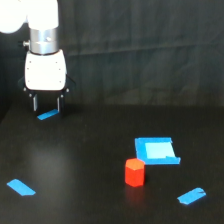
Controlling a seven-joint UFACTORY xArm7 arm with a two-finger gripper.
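Note:
At the back left, my gripper [47,103] points straight down with its two dark fingers spread apart and nothing between them. Just under it, a flat blue strip [48,114] lies on the dark table. A red block [134,173] stands by itself to the front right, well away from the gripper. Close behind the block is a blue square tray [142,145] with a pale inside.
Flat blue strips also lie at the front left [21,187] and the front right [191,196]. Between them, the middle of the black table [80,165] is bare. A dark curtain [150,60] hangs behind.

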